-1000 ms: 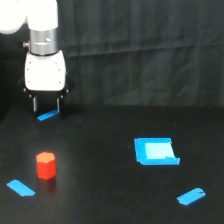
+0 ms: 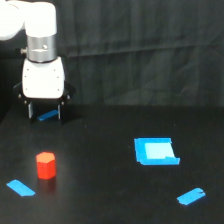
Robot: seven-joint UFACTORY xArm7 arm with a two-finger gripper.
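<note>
A white robot gripper (image 2: 46, 100) hangs at the upper left, low over the dark table, with two dark fingers apart and nothing visible between them. Behind and under it a blue strip (image 2: 49, 114) lies on the table. A red hexagonal block (image 2: 45, 165) stands at the lower left. At the right of centre is a blue square (image 2: 142, 151) with a white middle (image 2: 160, 150).
Blue strips lie at the front left (image 2: 20, 187) and front right (image 2: 191, 195). A dark curtain (image 2: 140, 50) hangs behind the table. The middle of the table is clear.
The gripper has moved slightly down. The block and the blue pieces have not moved.
</note>
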